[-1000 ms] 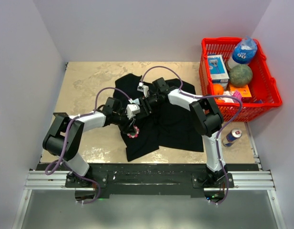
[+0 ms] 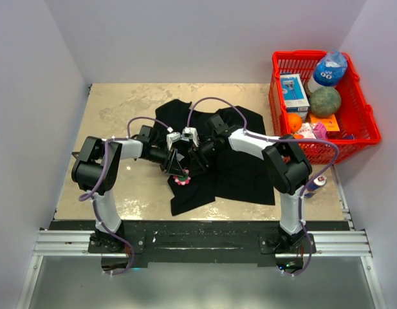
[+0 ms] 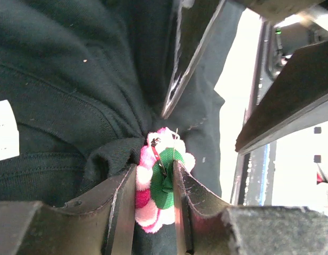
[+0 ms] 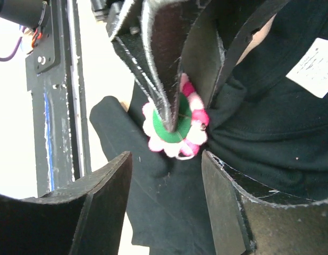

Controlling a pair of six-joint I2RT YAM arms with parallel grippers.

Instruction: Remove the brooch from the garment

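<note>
The brooch point(image 2: 182, 179), a ring of pink and white bobbles round a green felt disc with a pin on it, is on the black garment point(image 2: 240, 180). In the left wrist view my left gripper has its fingers at the brooch point(image 3: 158, 207), partly apart, one over the green disc. My right gripper stands open just short of the brooch point(image 4: 194, 135), its fingertips either side of its lower edge, nothing between them. The other gripper's dark fingers cover part of the brooch in the right wrist view.
A red basket point(image 2: 365, 138) holding a bottle, boxes, fruit and a melon stands at the right. A can point(image 2: 314, 185) lies below it. The table point(image 2: 111, 109) is bare at the back left. A white label point(image 4: 312, 66) is on the garment.
My left arm has swung up and shifted round the brooch. My right gripper has moved toward the front, toward the brooch, closer to the left one. The brooch has shifted slightly.
</note>
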